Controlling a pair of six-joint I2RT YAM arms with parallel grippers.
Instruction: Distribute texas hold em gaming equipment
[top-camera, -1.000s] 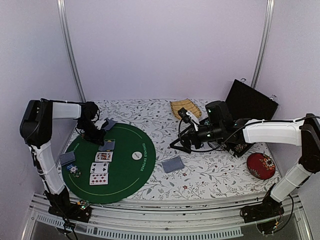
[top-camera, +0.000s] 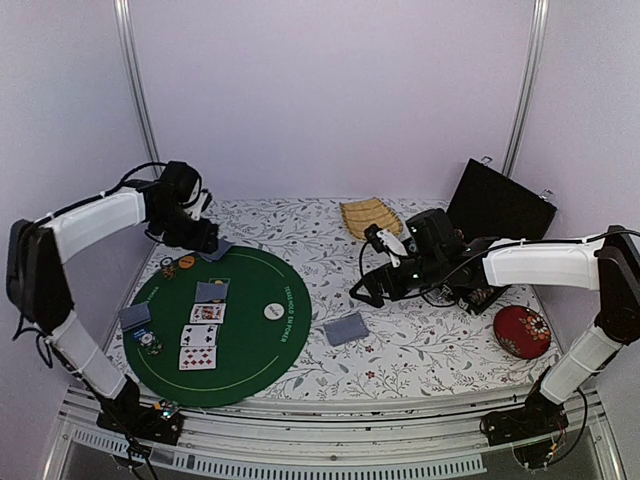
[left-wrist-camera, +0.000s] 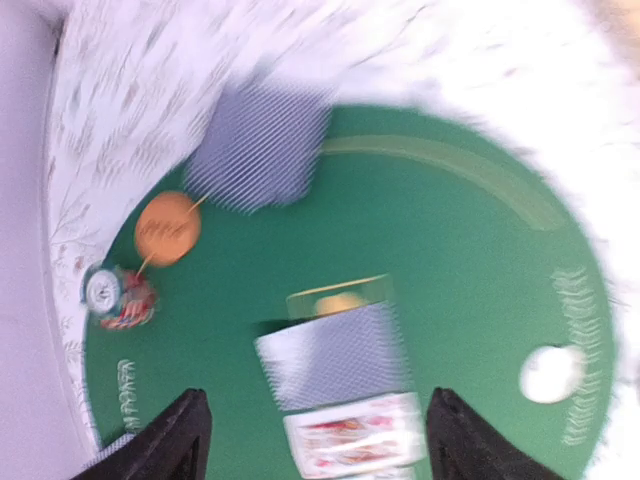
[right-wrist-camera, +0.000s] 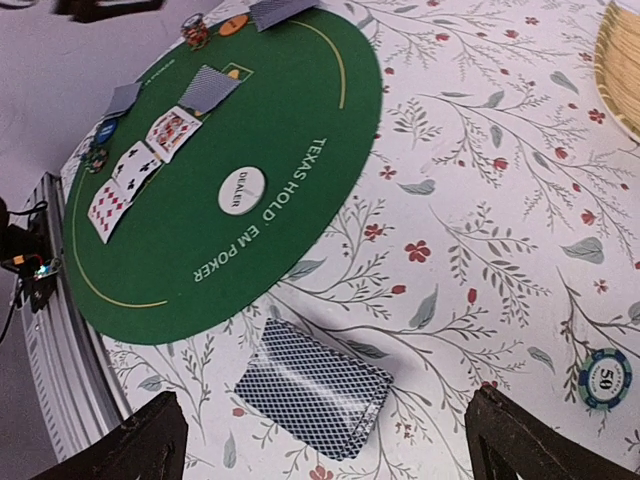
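Observation:
On the green poker mat (top-camera: 250, 355), a face-down blue-backed card (top-camera: 211, 293) tops a column of face-up cards: a picture card (top-camera: 207, 313), a club card (top-camera: 199, 335) and a diamond card (top-camera: 197, 358). In the left wrist view the face-down card (left-wrist-camera: 340, 360) overlaps a card outline printed on the mat. Above the mat's far left, near another blue-backed card (top-camera: 215, 251), my left gripper (top-camera: 207, 245) is open and empty. My right gripper (top-camera: 373, 290) hangs open above and behind the blue-backed deck (top-camera: 346, 329), which lies off the mat.
The dealer button (right-wrist-camera: 242, 190) rests on the mat's right half. Chips (left-wrist-camera: 168, 228) and blue-backed cards (top-camera: 134, 316) line its left edge. A wicker tray (top-camera: 370, 217), an open black case (top-camera: 500, 212) and a red round piece (top-camera: 521, 331) stand farther right.
My left arm has lifted off the face-down card and swung back, uncovering chips at the mat's far left. The card shifted slightly left earlier. My right gripper has moved slightly.

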